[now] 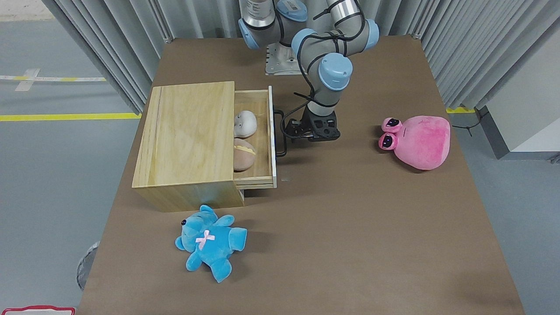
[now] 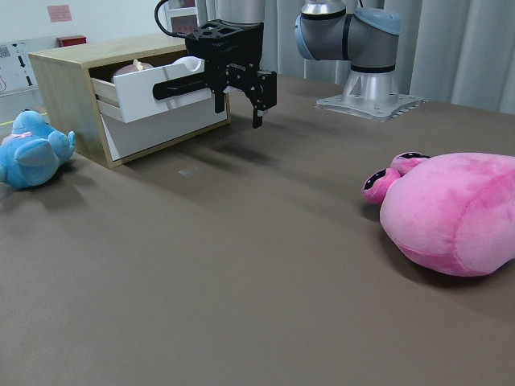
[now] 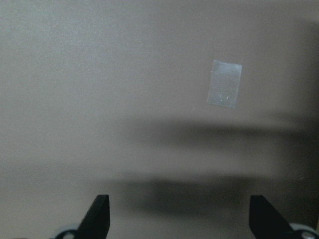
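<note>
A light wooden cabinet has its drawer pulled partly out, holding a white plush and a beige plush. My black gripper is at the drawer's front, beside its black handle, fingers pointing down. In the wrist view its two fingers stand wide apart over bare table, with nothing between them.
A pink plush lies to the right. A blue bear lies in front of the cabinet. My arm's base stands at the back. The table's front middle is clear.
</note>
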